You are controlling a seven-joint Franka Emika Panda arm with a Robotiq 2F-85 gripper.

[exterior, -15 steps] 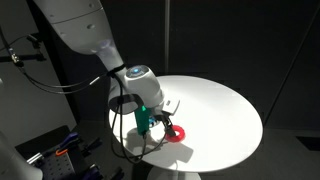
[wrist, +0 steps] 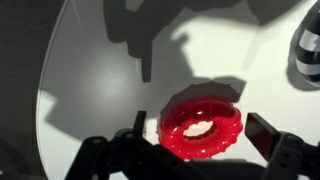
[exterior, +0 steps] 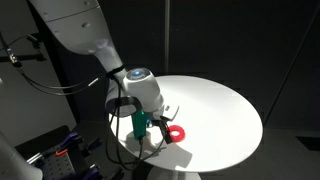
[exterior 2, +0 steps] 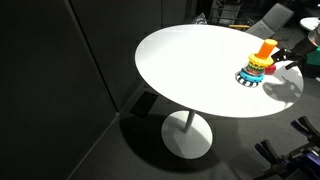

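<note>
A glossy red ring [wrist: 200, 128] lies flat on the white round table, its hole showing the tabletop. My gripper stands open above it, one finger to either side of the ring in the wrist view, with nothing held. In exterior view 1 the red ring [exterior: 177, 133] appears just right of the gripper [exterior: 167, 122]. From the other side, a stack of coloured rings [exterior 2: 257, 66] with an orange top partly hides the red ring [exterior 2: 270, 70]. Whether the fingers touch the ring cannot be told.
A black-and-white striped part [wrist: 311, 52] stands at the right edge of the wrist view, close to the ring. Most of the white table [exterior 2: 190, 60] is bare. Its edge [wrist: 42, 120] curves past on the left of the wrist view.
My arm has come down a little, bringing the gripper lower beside the red ring. The ring stays in the same place.
</note>
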